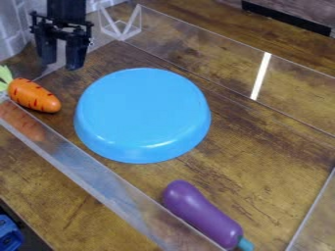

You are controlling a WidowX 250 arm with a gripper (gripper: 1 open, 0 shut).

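At the upper left, my black gripper point(61, 53) hangs above the back corner of the clear-walled box, its two fingers pointing down and apparently apart. An orange toy carrot point(31, 95) with a green top lies below it on the wooden floor, clear of the fingers. A large blue round dish point(141, 114), bottom up or flat, fills the middle. A purple toy eggplant point(198, 210) lies at the lower right.
Transparent walls point(105, 191) border the work area. Bare wood point(256, 147) is open to the right of the blue dish. A blue object point(7, 233) shows at the lower left edge outside.
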